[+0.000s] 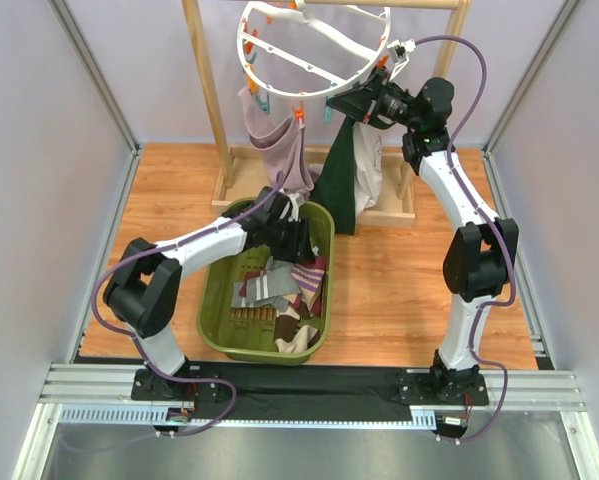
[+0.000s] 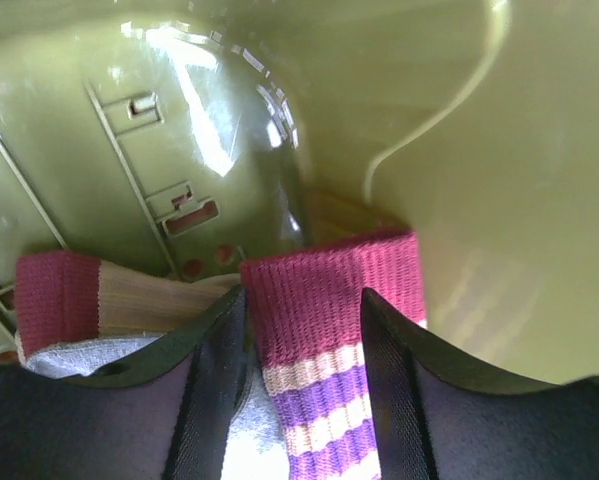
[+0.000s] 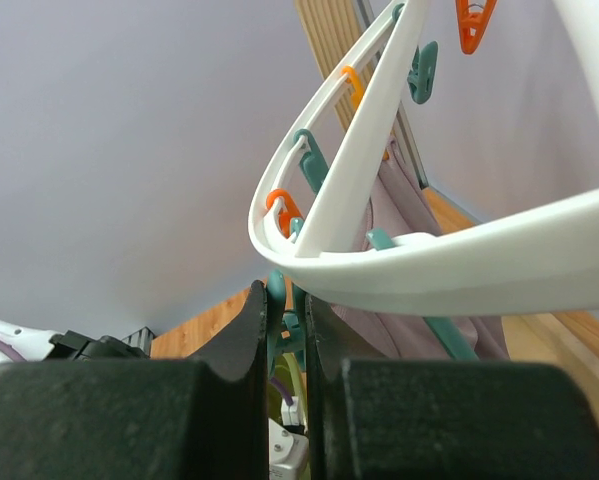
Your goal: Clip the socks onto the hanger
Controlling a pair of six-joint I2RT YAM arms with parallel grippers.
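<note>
The white round hanger (image 1: 309, 92) with orange and teal clips hangs at the top, cloths below it. My right gripper is at its rim by a teal clip (image 3: 276, 285); whether it grips the clip is unclear. The green bin (image 1: 214, 335) holds several socks (image 1: 299, 330). My left gripper is part open over a red sock with purple and white stripes (image 2: 309, 300); a beige-and-red sock (image 2: 64, 290) and a grey one lie beside it.
A wooden stand (image 1: 209, 90) carries the hanger, with pink, dark green and white cloth beneath. Wooden floor right of the bin is clear.
</note>
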